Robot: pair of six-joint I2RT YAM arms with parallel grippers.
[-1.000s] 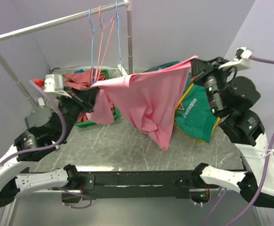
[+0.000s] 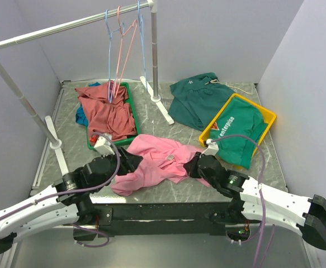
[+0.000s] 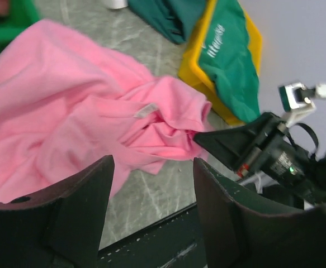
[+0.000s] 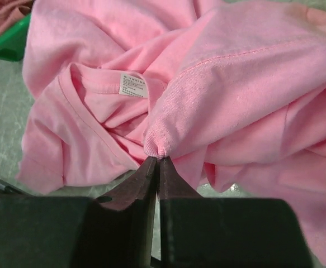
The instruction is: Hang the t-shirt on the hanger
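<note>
A pink t-shirt (image 2: 151, 162) lies crumpled on the grey table, its collar with a white label (image 4: 133, 85) visible in the right wrist view. My left gripper (image 2: 133, 162) is over the shirt's left part, its fingers apart with nothing held between them. My right gripper is at the shirt, its fingertips close together at a pink hem; whether cloth is pinched between them is unclear. Blue and pink hangers (image 2: 119, 53) hang from the white rail (image 2: 67, 24) above.
A green basket (image 2: 132, 111) with red clothes stands at back left, a yellow basket (image 2: 266, 111) with green clothing at the right, and a teal garment (image 2: 188, 97) behind it. The rack's feet (image 2: 62, 164) rest on the table. Bare table shows along the front left.
About a second ago both arms held the pink shirt up in the air; now it lies on the table with both grippers lowered to it. The left gripper has since moved a long way down.
</note>
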